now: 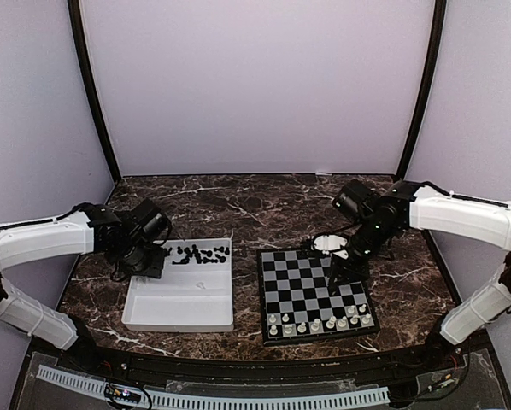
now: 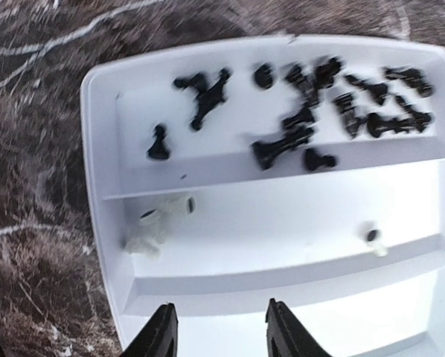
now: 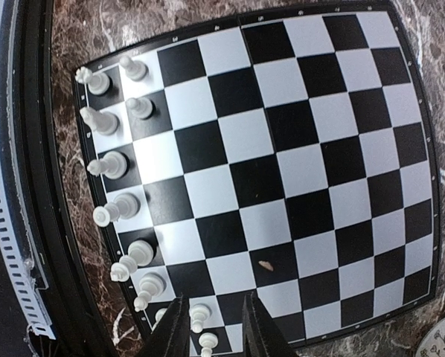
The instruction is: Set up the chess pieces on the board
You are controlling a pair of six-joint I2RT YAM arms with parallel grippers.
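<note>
A checkered board (image 3: 260, 178) lies at the table's front right, with white pieces (image 3: 112, 163) standing along its near edge. My right gripper hangs above it, its fingers apart with nothing seen between them. Left of the board, a white divided tray (image 2: 103, 223) holds black pieces (image 2: 207, 100) lying in its back compartment and several white pieces (image 2: 152, 230) in the middle one. My left gripper is over the tray, fingers apart and empty, above the front compartment in the left wrist view.
The dark marble table (image 1: 238, 192) is clear behind tray and board. A round object (image 3: 442, 338) shows at the corner of the right wrist view. Walls stand at the back and sides.
</note>
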